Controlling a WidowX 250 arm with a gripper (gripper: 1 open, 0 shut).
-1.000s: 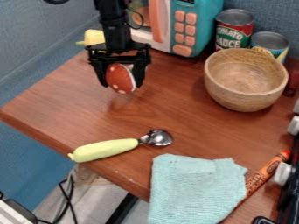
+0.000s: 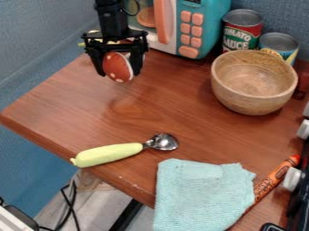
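Note:
My black gripper [image 2: 118, 63] hangs at the upper left of the table, shut on a red-and-white round object [image 2: 117, 67], held above the wooden surface in front of the toy microwave. A wooden bowl [image 2: 254, 90] sits at the back right. A yellow-handled scoop [image 2: 115, 152] lies near the front left edge, beside a light blue cloth [image 2: 203, 198].
A toy microwave [image 2: 190, 27] stands at the back, with a tomato sauce can [image 2: 241, 32] and a second can [image 2: 279, 46] to its right. White knobs and an orange crayon [image 2: 276, 176] line the right side. The middle of the table is clear.
My gripper has moved up and slightly left, carrying the red-and-white object with it. The rest has stayed in place.

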